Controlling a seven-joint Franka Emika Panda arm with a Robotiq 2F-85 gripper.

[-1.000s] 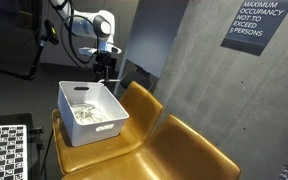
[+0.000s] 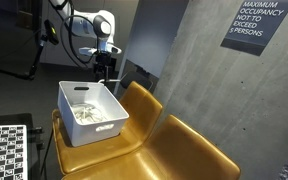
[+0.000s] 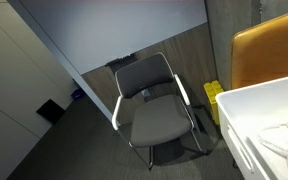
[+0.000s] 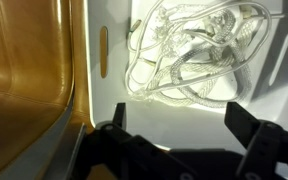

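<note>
A white bin (image 2: 96, 129) rests on a tan leather chair, its open top facing up. Inside lies a loosely coiled white rope (image 4: 199, 50), its loops spread over the bin's floor. My gripper is open, its two black fingers wide apart with nothing between them. In the wrist view the rope lies just beyond the fingertips, with no visible contact. Exterior view 1 has the white arm (image 2: 104, 27) behind the bin. Exterior view 2 catches only a corner of the bin and part of the rope.
Tan leather chairs (image 2: 189, 152) line the concrete wall. A black-and-white patterned board (image 2: 6, 152) is at the lower left. Away from the bin, exterior view 2 includes a grey chair (image 3: 158, 122) and a yellow object (image 3: 213, 99). The bin's walls surround the rope.
</note>
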